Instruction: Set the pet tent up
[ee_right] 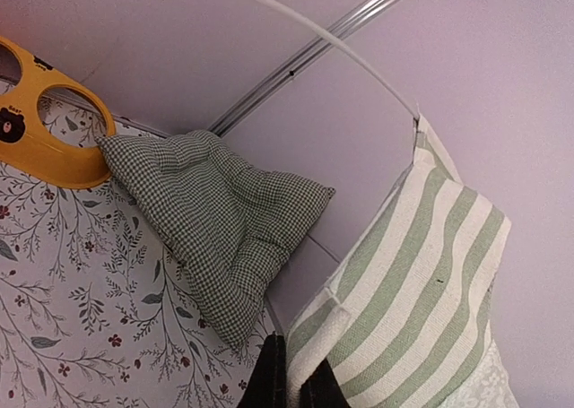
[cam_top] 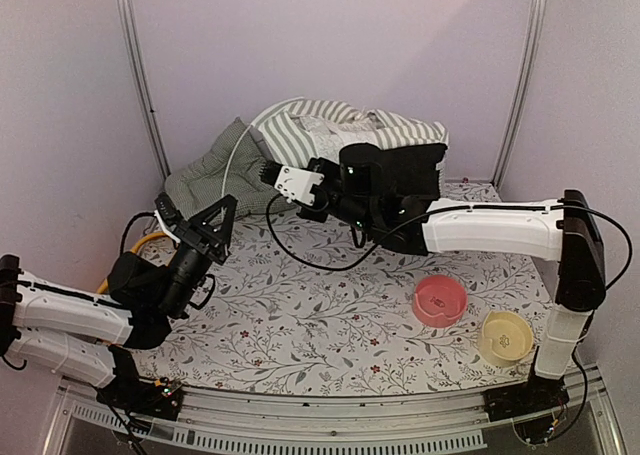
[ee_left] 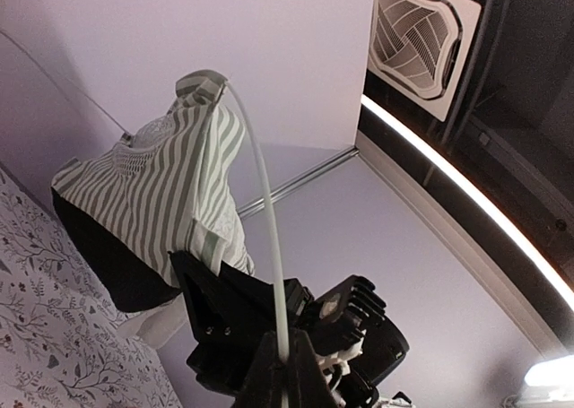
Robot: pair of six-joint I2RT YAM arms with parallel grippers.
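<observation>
The striped tent cloth (cam_top: 330, 115), with a dark panel (ee_left: 108, 256) on its side, is held up off the table at the back. A thin white pole (ee_left: 265, 202) arcs from the cloth's corner to my left gripper (cam_top: 228, 207), which is shut on it; the pole runs between its fingertips in the left wrist view. My right gripper is shut on an edge of the striped cloth (ee_right: 413, 273). In the top view the right arm covers part of the tent. Another stretch of pole (ee_right: 314, 31) bows away from the cloth's top corner.
A green checked cushion (cam_top: 210, 175) lies at the back left. The yellow-orange ring-shaped item (ee_right: 63, 148) is beside it, partly behind the left arm. A pink bowl (cam_top: 440, 300) and a yellow bowl (cam_top: 505, 337) stand at front right. The table's front middle is clear.
</observation>
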